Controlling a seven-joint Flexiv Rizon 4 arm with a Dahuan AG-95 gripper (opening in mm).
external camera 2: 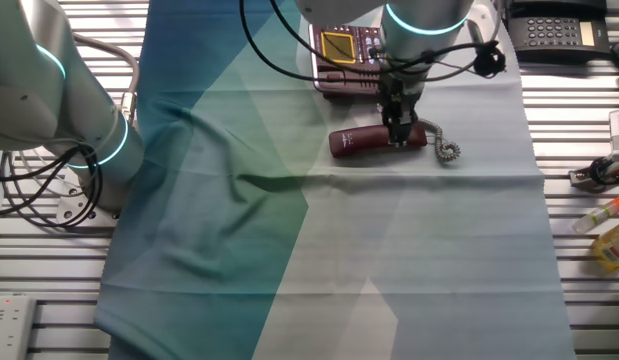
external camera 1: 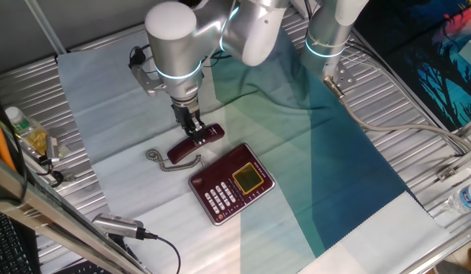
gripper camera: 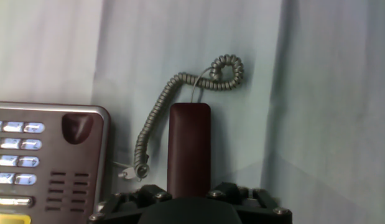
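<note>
A dark red phone handset lies on the cloth beside its matching phone base. The handset's coiled grey cord curls off one end, best seen in the wrist view. My gripper is low over the middle of the handset. From the second exterior view, the gripper overlaps the handset nearer its cord end. In the wrist view, the black fingers appear on either side of the handset. Their tips are partly hidden, so whether they press on it cannot be made out.
The base's raised edge stands close to one side of the gripper. A black desk phone and bottles are off the cloth. Much of the patterned cloth is bare.
</note>
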